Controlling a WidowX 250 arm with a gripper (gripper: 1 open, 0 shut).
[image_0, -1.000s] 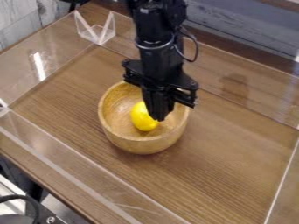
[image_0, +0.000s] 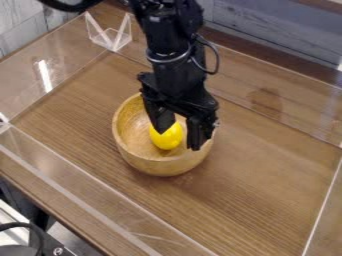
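Observation:
A round tan bowl (image_0: 150, 158) sits on the wooden table in the middle of the camera view, with a yellow oval object (image_0: 166, 137) inside it. My black gripper (image_0: 175, 114) hangs over the bowl, its open fingers above and around the yellow object, reaching down toward the bowl's rim. Whether they touch the object is hard to tell.
The wooden table (image_0: 254, 190) is clear to the right and front. A clear plastic item (image_0: 110, 25) stands at the back left. A pale wall edge runs along the back right, and a black cable lies at the lower left.
My gripper has come lower and nearer the bowl, its fingers spreading further to either side over it. The bowl and yellow object look nearly unmoved.

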